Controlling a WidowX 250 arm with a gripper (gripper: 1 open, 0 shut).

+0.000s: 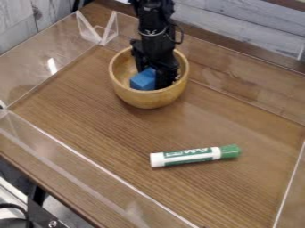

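A round tan wooden bowl (128, 93) sits near the back of the table. A blue block (143, 78) is inside it. My black gripper (155, 69) reaches down from above into the bowl, its lower end at the block and shut on it, though the fingertips are partly hidden and dark. A green and white tube (194, 156) lies alone on the front right of the table.
The wooden table (107, 160) is clear in the front left and middle. White boards (244, 27) run along the back right edge. Some clear plastic and cables are at the left edge.
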